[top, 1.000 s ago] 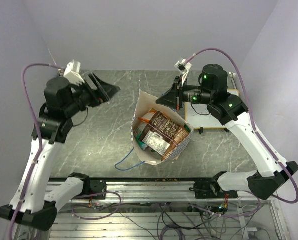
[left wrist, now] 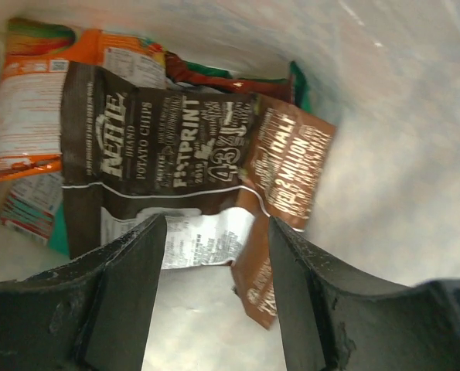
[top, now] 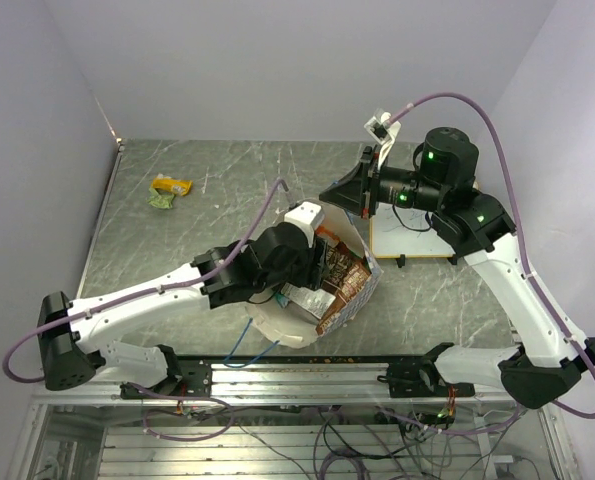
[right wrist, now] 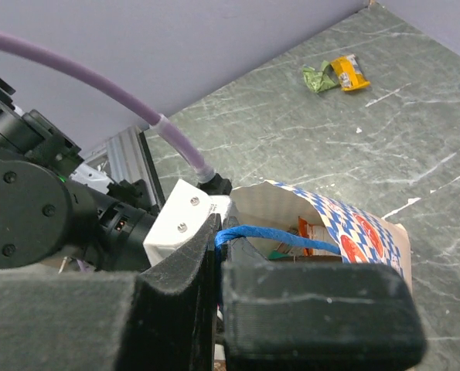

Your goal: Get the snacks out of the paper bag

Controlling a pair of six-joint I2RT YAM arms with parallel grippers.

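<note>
The open paper bag holds snack packets: a dark brown Kettle chips bag on top, an orange packet and green ones behind it. My left gripper is inside the bag mouth, its fingers at the chips bag in the left wrist view. My right gripper is shut at the bag's upper rim, by the blue handle, which runs into its fingertips.
A yellow packet and a green crumpled wrapper lie at the back left. The left side of the table is mostly clear. A white board lies behind the right arm.
My left gripper has swung from the back left down into the bag over the snacks. My right gripper has shifted slightly right along with the bag's rim.
</note>
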